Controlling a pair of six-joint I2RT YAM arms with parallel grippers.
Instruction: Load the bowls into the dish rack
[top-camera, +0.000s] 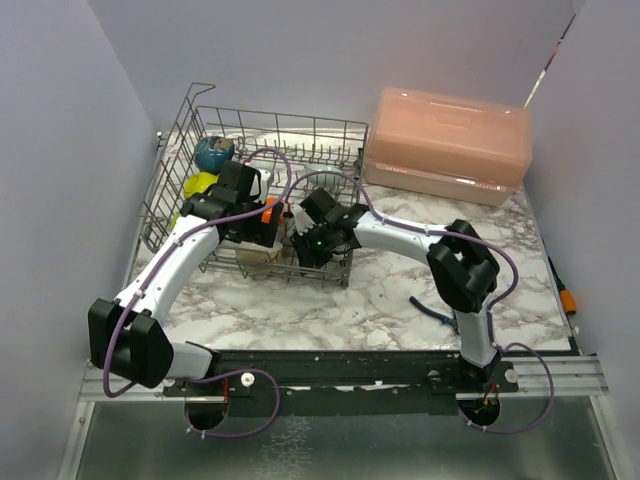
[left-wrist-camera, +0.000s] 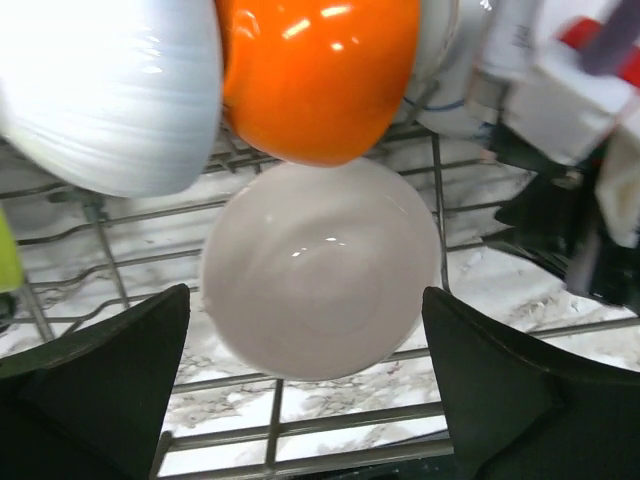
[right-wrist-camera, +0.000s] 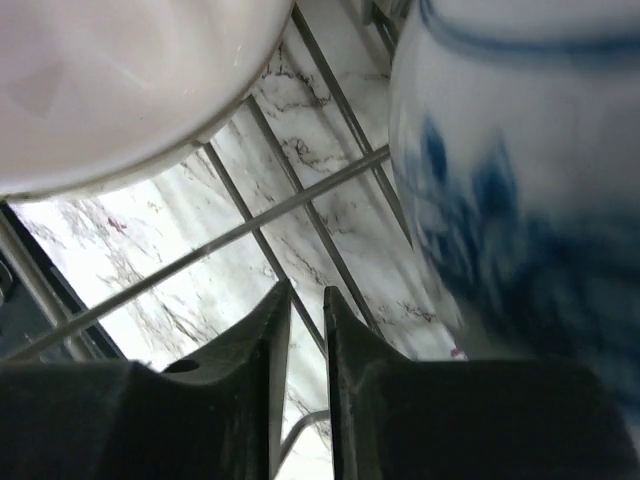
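In the dish rack (top-camera: 214, 110) are bowls: a blue one (top-camera: 214, 152), yellow ones (top-camera: 200, 183), an orange one (left-wrist-camera: 320, 70), a white one (left-wrist-camera: 110, 80) and a cream one (left-wrist-camera: 320, 275). My left gripper is open above the cream bowl, nothing held. My right gripper is low in the rack's right front, fingertips close together and empty, by a wire, beside a blue-patterned white bowl (right-wrist-camera: 510, 170).
A pink lidded box (top-camera: 450, 140) stands at the back right. The marble counter (top-camera: 400, 280) right of the rack is mostly clear apart from a blue tool. Grey walls border both sides.
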